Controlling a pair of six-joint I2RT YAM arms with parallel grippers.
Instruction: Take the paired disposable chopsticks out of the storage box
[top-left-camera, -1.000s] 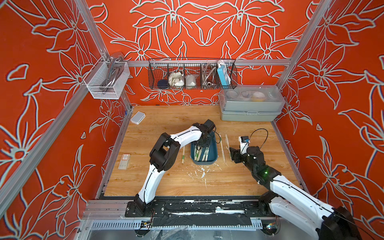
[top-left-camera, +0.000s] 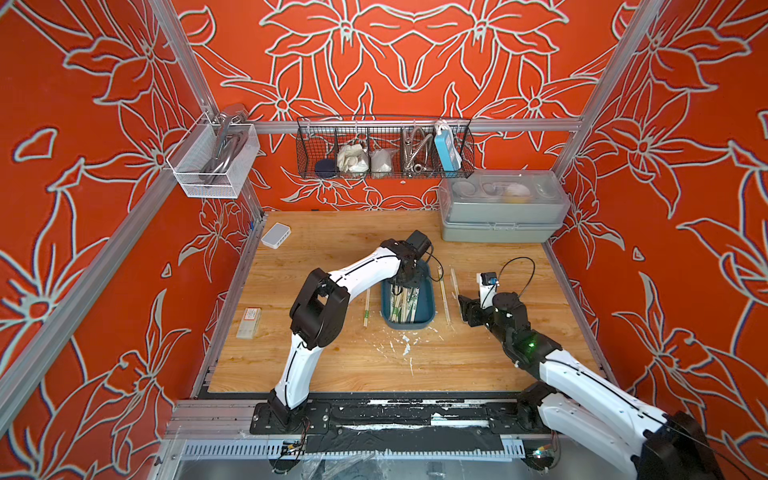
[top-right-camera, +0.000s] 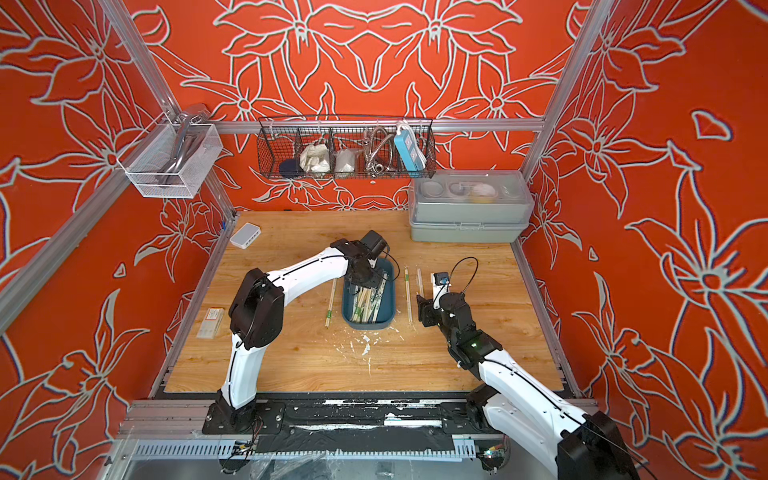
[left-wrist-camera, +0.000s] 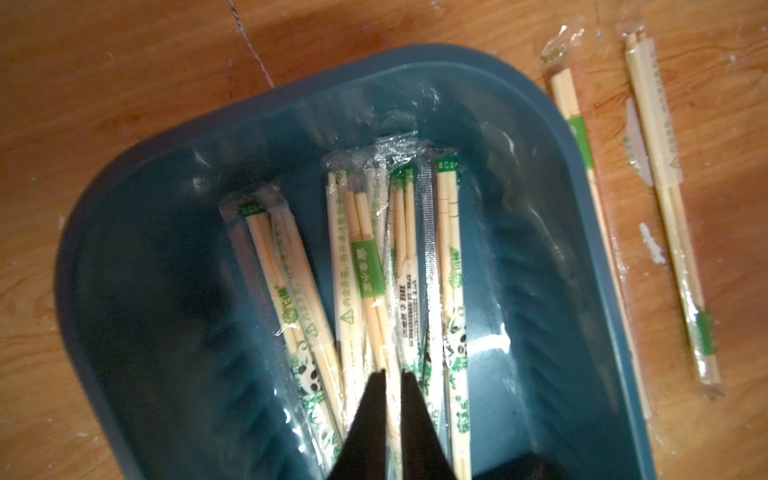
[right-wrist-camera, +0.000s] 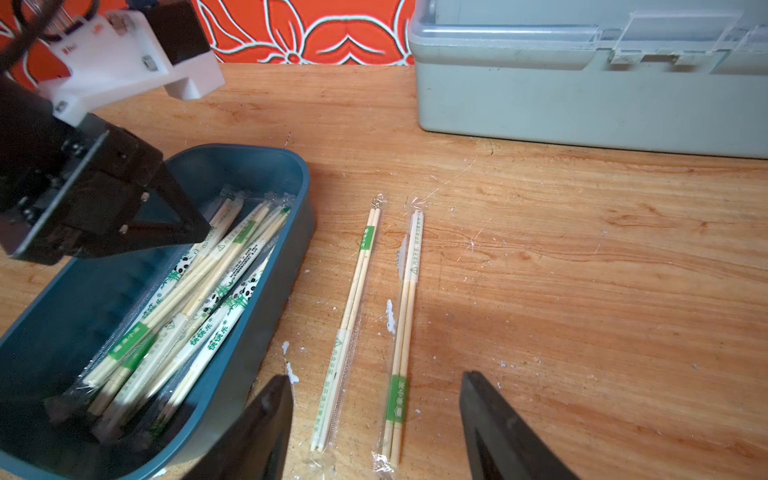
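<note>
Several wrapped pairs of chopsticks (left-wrist-camera: 370, 268) lie in the blue storage box (left-wrist-camera: 512, 104), most side by side in the left wrist view. My left gripper is inside the box outline, over the chopsticks. Its fingertips stand a little apart, and a pale stick shows through the narrow gap; whether they touch it cannot be told. In the right wrist view a left finger (right-wrist-camera: 192, 228) hangs above the pile. To the right of the box, my right gripper is open and empty. Two wrapped pairs (right-wrist-camera: 348, 328) rest on the table between them.
Another wrapped pair (top-left-camera: 367, 308) lies left of the box. A grey lidded case (top-left-camera: 504, 208) fills the back right. White scraps (top-left-camera: 405, 347) litter the front. A small white object lies on the table (top-left-camera: 312, 240) at the back left.
My left arm has drawn back slightly, its gripper shifting toward the rear of the box and its elbow leftward. More chopsticks show in the box. The right arm has stayed still.
</note>
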